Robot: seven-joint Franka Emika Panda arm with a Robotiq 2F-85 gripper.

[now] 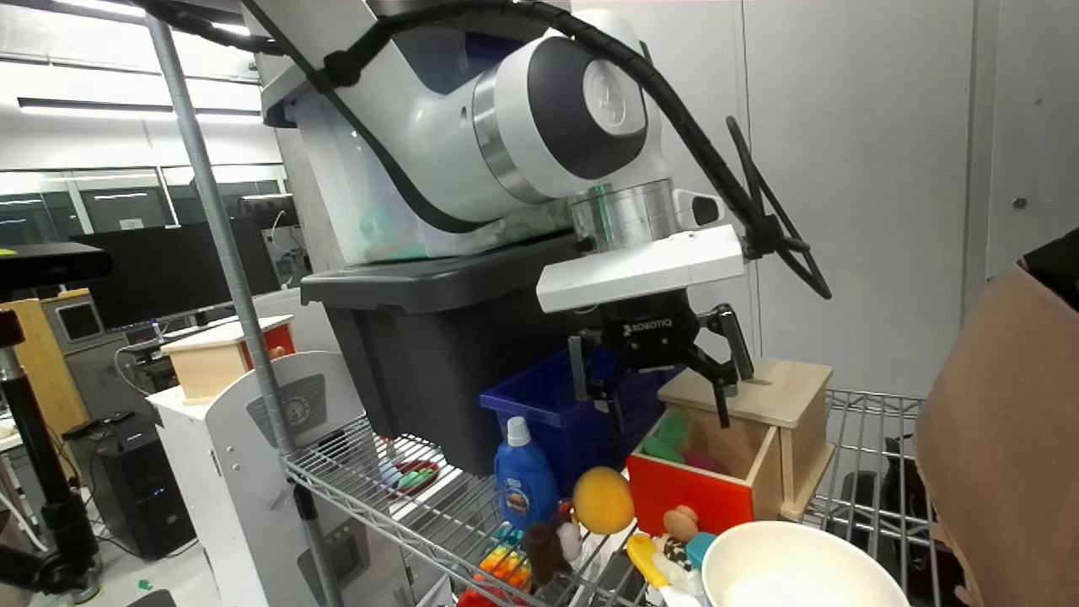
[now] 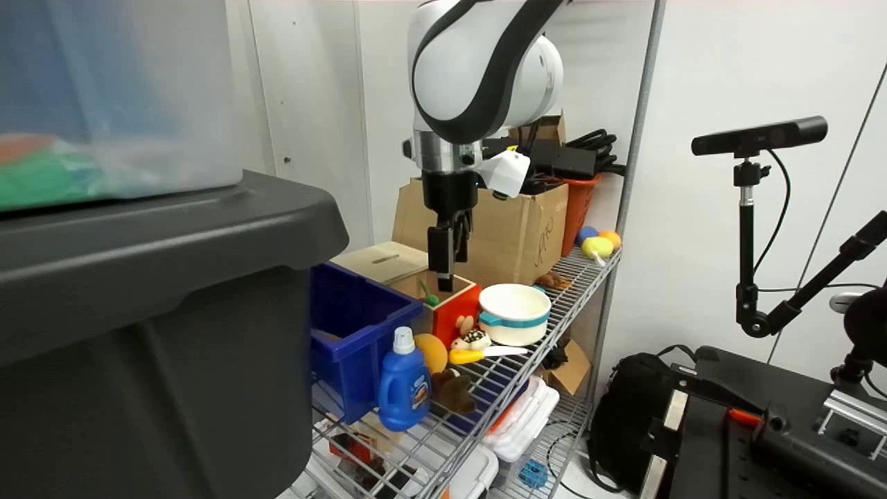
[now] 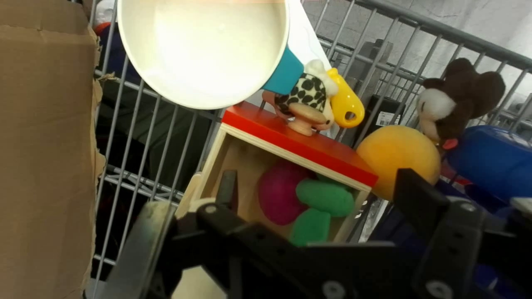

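Observation:
My gripper [image 1: 662,405] hangs open above the wooden box [image 1: 779,389], whose red-fronted drawer [image 1: 693,491] is pulled out. Nothing sits between its fingers. Looking down in the wrist view, the drawer holds a magenta round toy [image 3: 282,192] and green toy pieces [image 3: 325,197]. Both fingers are well apart there, one over the drawer's left side and the other near an orange ball [image 3: 399,154]. In exterior view 2 the gripper [image 2: 447,258] is seen edge-on, above the drawer, with a bit of green [image 2: 429,296] showing inside.
A white pot [image 2: 515,303] with teal handles stands before the drawer, beside a spotted toy [image 3: 306,94] and a yellow-handled knife [image 2: 470,355]. A blue bin [image 1: 546,389], blue bottle [image 1: 526,480] and brown plush [image 2: 453,391] are close by. A cardboard box [image 3: 45,149] borders one side.

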